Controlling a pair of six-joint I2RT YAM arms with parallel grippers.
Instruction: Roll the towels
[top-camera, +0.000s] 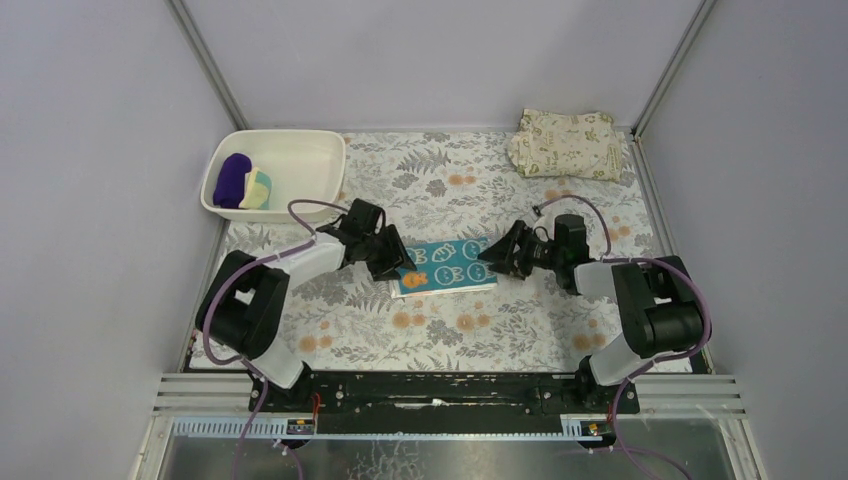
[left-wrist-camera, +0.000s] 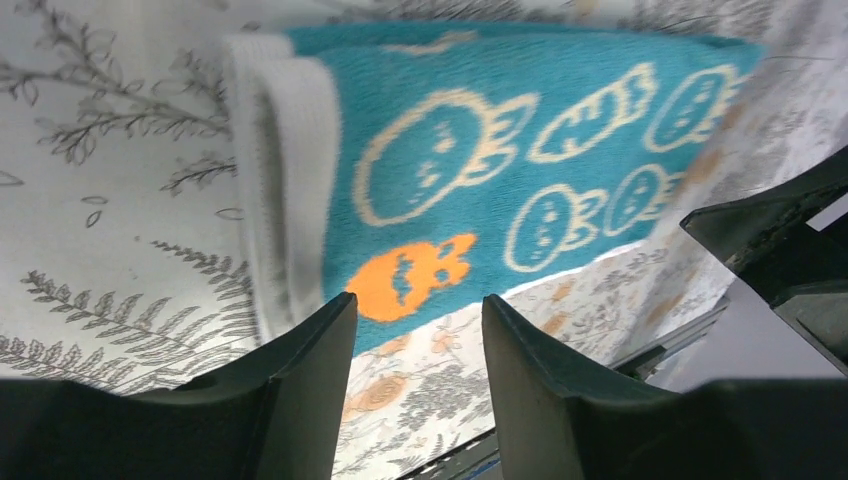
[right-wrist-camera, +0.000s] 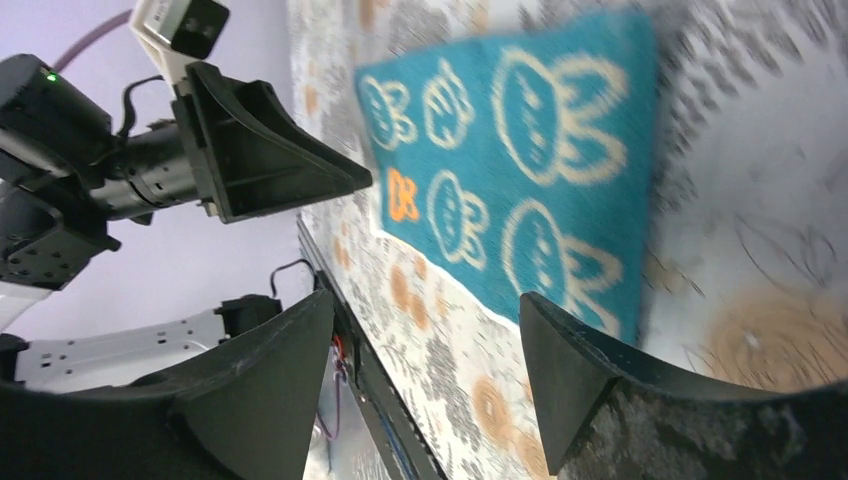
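A teal towel (top-camera: 450, 268) with white outlined animal heads and one orange one lies folded flat in the middle of the table. Its pale folded edge (left-wrist-camera: 305, 170) faces left in the left wrist view. My left gripper (top-camera: 398, 268) is over the towel's left end, its fingertips parted with no cloth visible between them. At the opposite end, my right gripper (top-camera: 500, 262) is low over the right edge of the towel. Its fingers (right-wrist-camera: 555, 350) are wide apart in the right wrist view, empty. Both arms partly cover the towel's ends from above.
A white bin (top-camera: 310, 165) at the back left holds a purple roll (top-camera: 232, 180) and a yellow-and-teal roll (top-camera: 257, 190). Cream patterned cloths (top-camera: 567, 145) are stacked at the back right. The flowered table is clear in front of the towel.
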